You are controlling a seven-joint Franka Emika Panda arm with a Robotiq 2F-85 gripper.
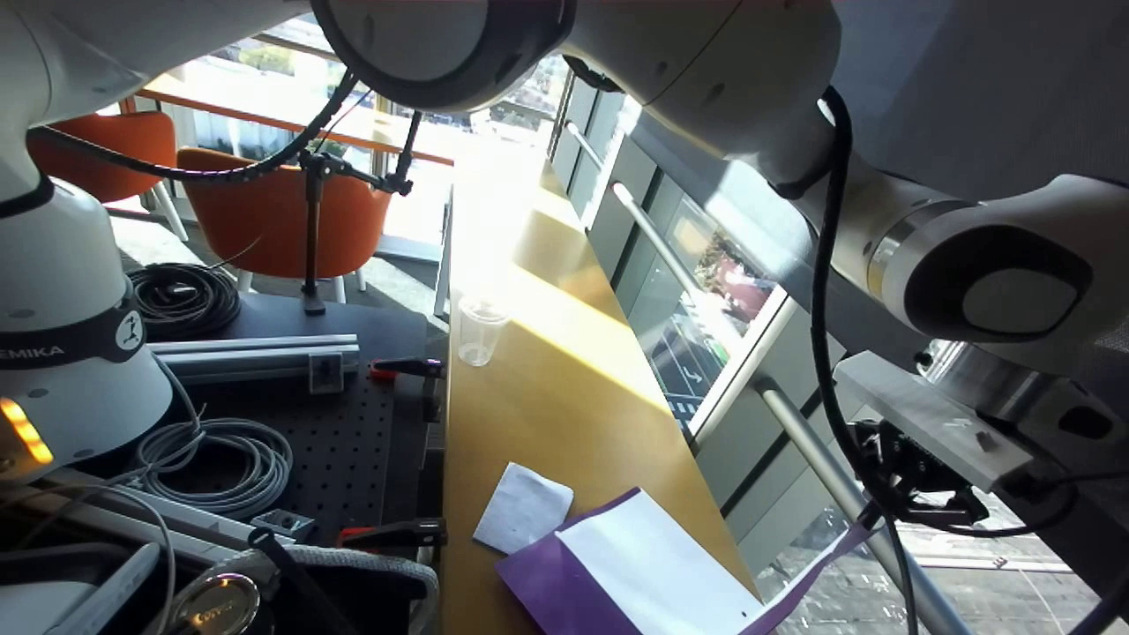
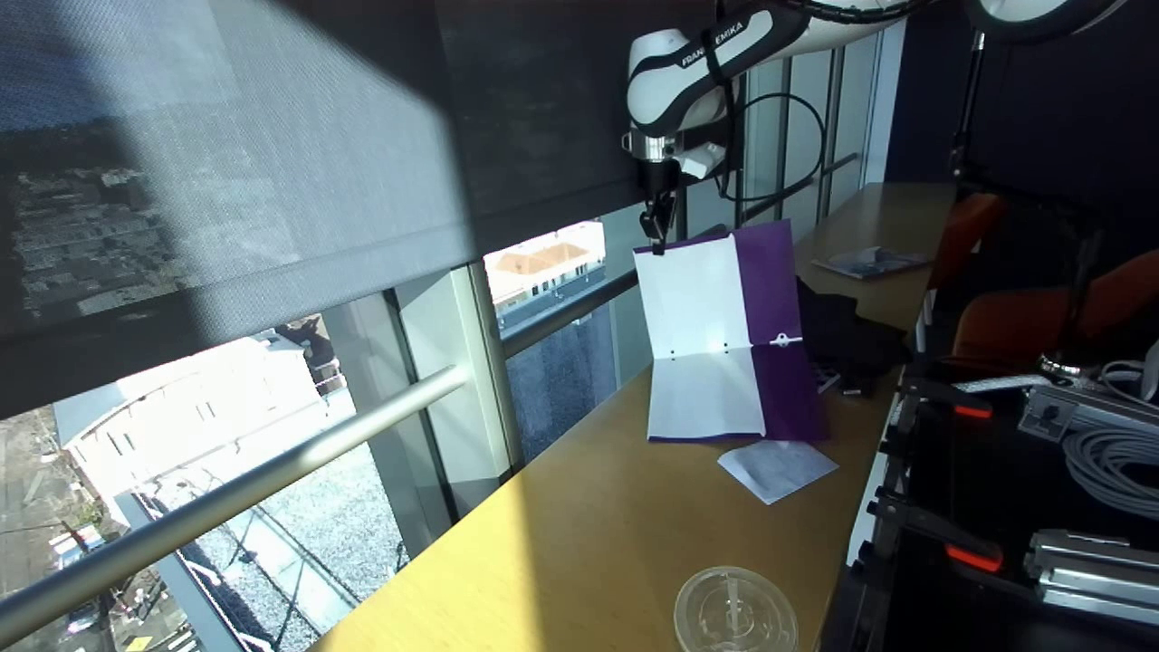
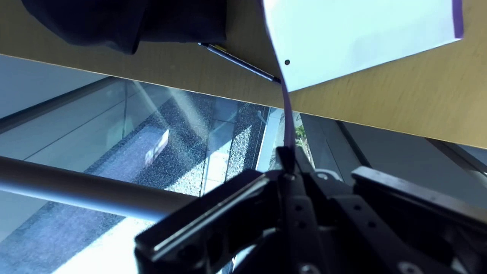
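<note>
A purple folder (image 2: 769, 293) stands open, its white inner pages (image 2: 695, 304) showing and its upper half raised. My gripper (image 2: 657, 248) is at the folder's upper corner in exterior view 2. In the wrist view, the thin purple edge (image 3: 287, 109) runs straight into the closed fingertips of the gripper, which is shut on it. Exterior view 1 shows a purple strip (image 1: 826, 561) stretching up to the gripper (image 1: 873, 517), beyond the table's window side. The folder's lower half rests on the table (image 2: 608, 522).
A folded white cloth or paper (image 1: 524, 508) lies by the folder. A clear plastic cup (image 1: 478, 337) stands on the table. Dark cloth (image 2: 853, 337) and a pen (image 3: 242, 63) lie behind the folder. A metal rail (image 1: 815, 455) runs along the window. The table's sunlit stretch is clear.
</note>
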